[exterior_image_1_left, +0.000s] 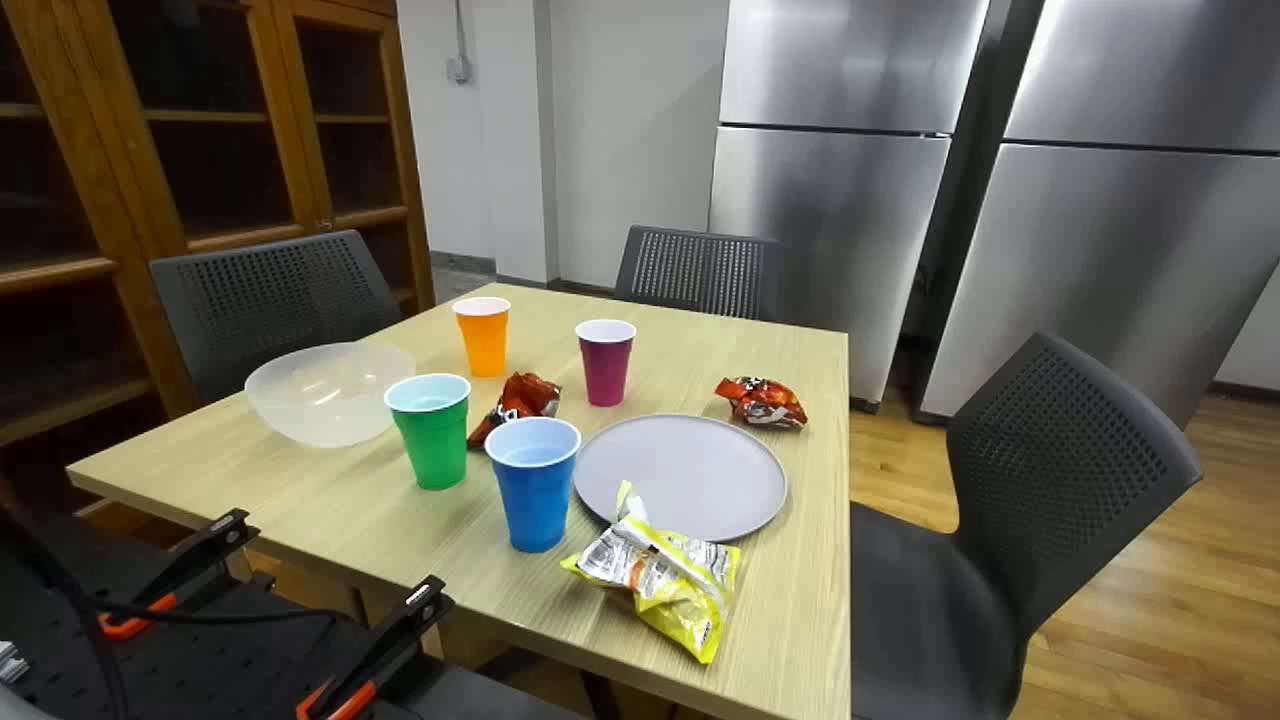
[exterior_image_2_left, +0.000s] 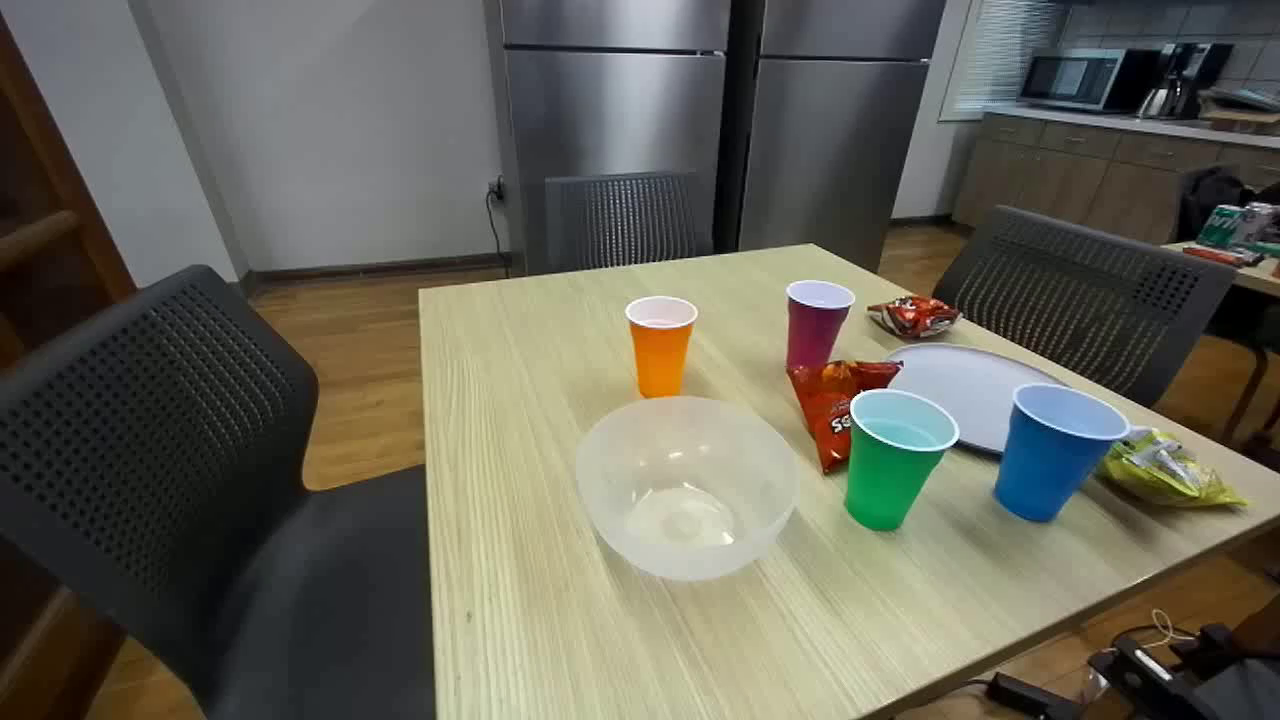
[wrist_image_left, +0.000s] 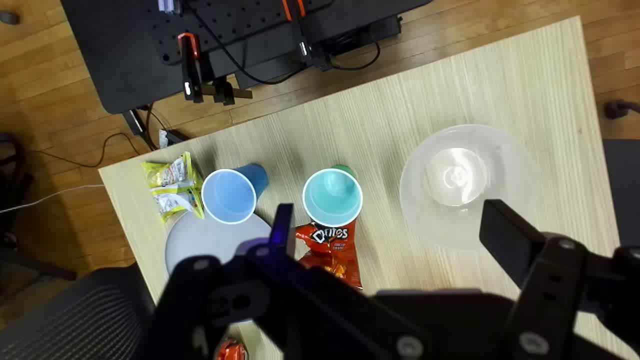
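Note:
Only the wrist view shows my gripper, wide open high over the table, with nothing held between its fingers. Beneath it are a green cup (wrist_image_left: 333, 197), a Doritos bag (wrist_image_left: 334, 249) and a translucent bowl (wrist_image_left: 465, 180). A blue cup (exterior_image_1_left: 534, 486) stands upright by a grey plate (exterior_image_1_left: 684, 474). Against that plate's near edge lies a yellow snack bag (exterior_image_1_left: 672, 576). Farther back are an orange cup (exterior_image_2_left: 661, 348) and a purple cup (exterior_image_2_left: 818, 324), both upright; in the wrist view the gripper's body hides them. Another red bag (exterior_image_1_left: 763, 402) lies beyond the plate.
Dark chairs (exterior_image_1_left: 1068, 480) surround the wooden table (exterior_image_2_left: 516, 504). At its near side sits a black stand (wrist_image_left: 126, 66) with clamps and cables. Bare tabletop shows around the bowl and toward the far edge. Two steel refrigerators (exterior_image_1_left: 828, 204) stand behind.

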